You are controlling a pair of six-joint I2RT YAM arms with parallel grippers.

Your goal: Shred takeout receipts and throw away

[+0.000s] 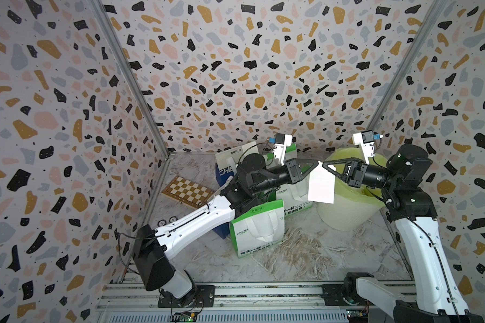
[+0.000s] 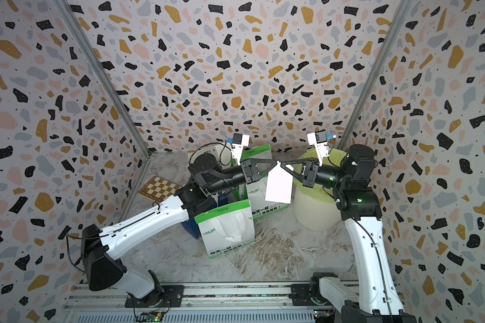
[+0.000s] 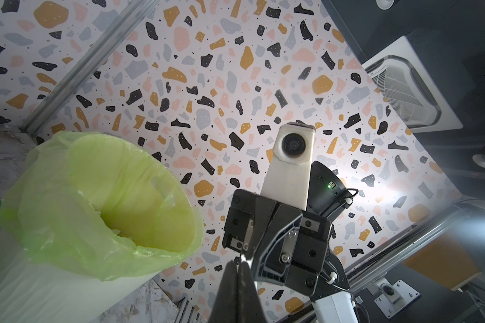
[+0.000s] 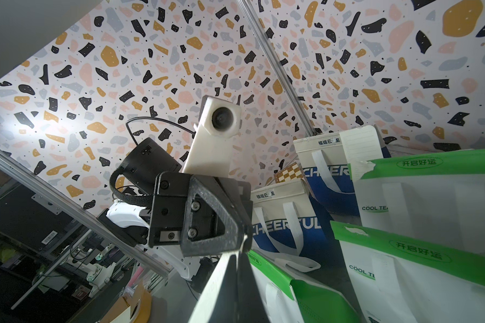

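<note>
A white paper receipt (image 1: 321, 185) hangs between my two grippers, its top edge pinched at both sets of tips. My left gripper (image 1: 313, 164) is shut on the receipt's upper left, and my right gripper (image 1: 326, 163) is shut on its upper right, the two almost meeting. Behind them, a pale bin (image 2: 312, 215) with a yellow-green liner (image 3: 145, 226) stands at the right of the table; the bottom of it is hidden.
Paper bags, green-white (image 1: 257, 231) and blue-white (image 4: 323, 161), crowd the middle and back left, one with a slip on it (image 4: 361, 145). A chessboard (image 1: 186, 189) lies at the left. The front right of the table (image 1: 355, 253) is bare.
</note>
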